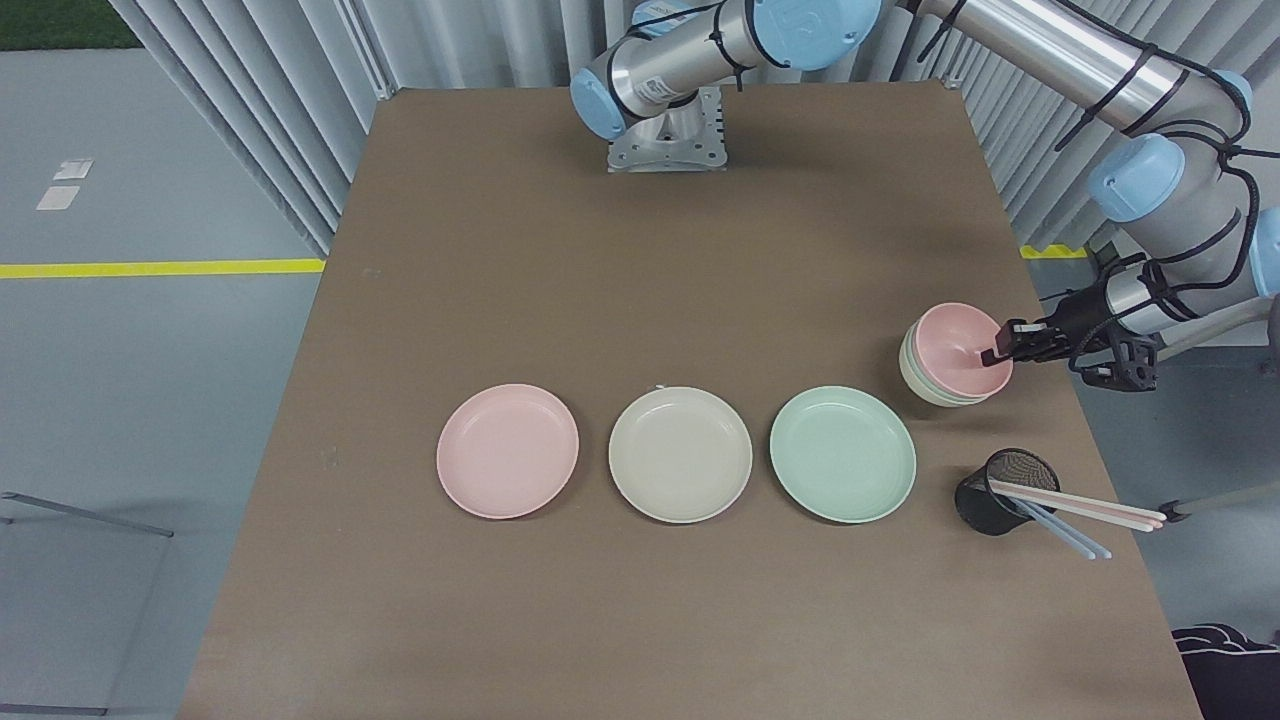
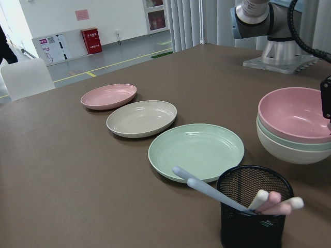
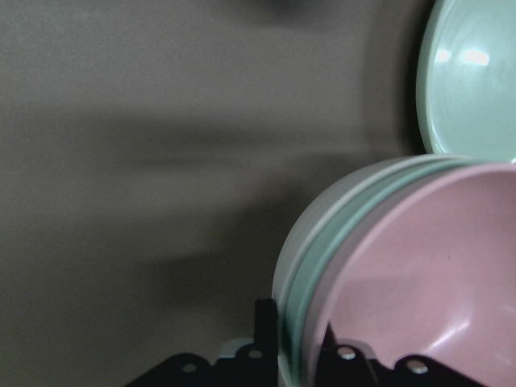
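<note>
My gripper [image 1: 1005, 348] is shut on the near rims of a nested stack of bowls, pink inside [image 1: 956, 341] over pale green and white [image 2: 289, 154], at the table's right, behind the green plate [image 1: 842, 454]. In the wrist view the fingers straddle the stacked rims of the pink bowl [image 3: 427, 274]. The pink plate [image 1: 506, 451] and cream plate [image 1: 680, 454] lie in a row to the left of the green one, all three empty.
A black mesh cup [image 1: 984, 510] with several chopsticks leaning out stands at the table's right edge, in front of the bowls. The brown table [image 1: 624, 276] is otherwise clear behind and before the plates.
</note>
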